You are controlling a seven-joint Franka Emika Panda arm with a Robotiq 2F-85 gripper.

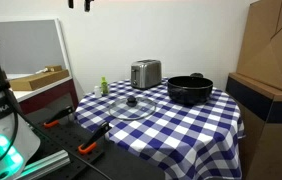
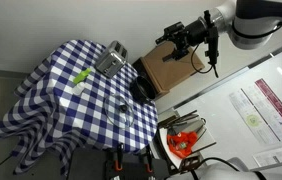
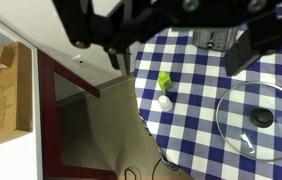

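My gripper [image 1: 79, 5] hangs high over the left side of the table, open, with nothing seen between its fingers. Dark and blurred, its fingers [image 3: 119, 45] frame the top of the wrist view. On the checkered cloth lie a glass lid with a black knob [image 1: 132, 100], a black pot [image 1: 190, 93] and a silver toaster [image 1: 146, 73]. A green bottle [image 3: 164, 81] and a small white bottle [image 3: 165, 103] stand together near the table's edge. Nothing touches the gripper. The wrist view does not clearly show the pot.
Blue-and-white checkered cloth [image 1: 171, 138] covers the table, with free room in front of the lid. Large cardboard boxes [image 1: 271, 55] stand to the right in exterior view 1. Another cardboard box [image 3: 6, 95] is at the wrist view's left.
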